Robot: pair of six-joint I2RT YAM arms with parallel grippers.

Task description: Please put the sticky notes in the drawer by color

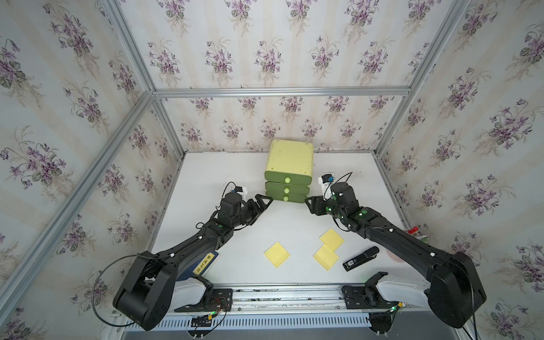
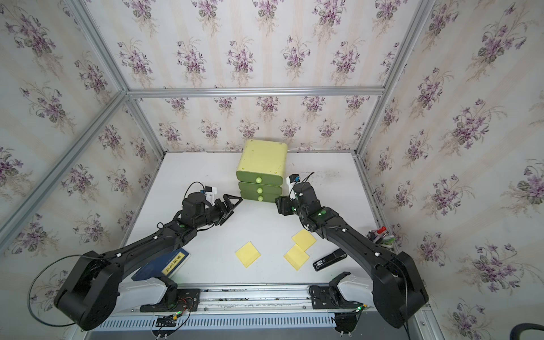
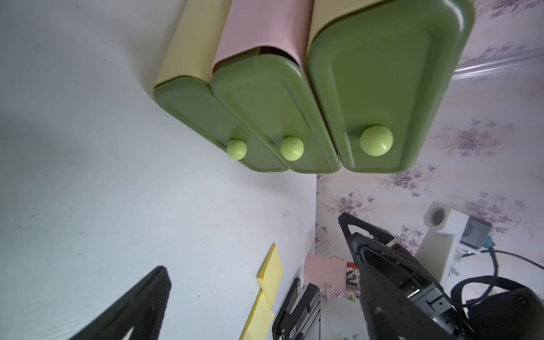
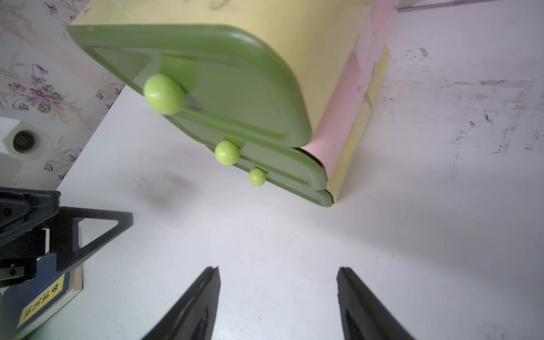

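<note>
A stack of three drawers with green fronts and round knobs (image 1: 287, 180) stands shut at the back of the white table, its housings yellow and pink in the wrist views. My left gripper (image 1: 264, 203) is open, in front of the drawers' left side, nothing between its fingers. My right gripper (image 1: 311, 204) is at the front right of the stack, fingers apart and empty, facing the knobs. Yellow sticky notes lie on the table: one at front middle (image 1: 276, 254), two at front right (image 1: 331, 239).
A dark book (image 2: 158, 265) lies at front left. A long black object (image 2: 330, 260) lies at front right, with a pink container holding red-tipped items (image 3: 324, 274) at the right edge. The middle of the table is clear.
</note>
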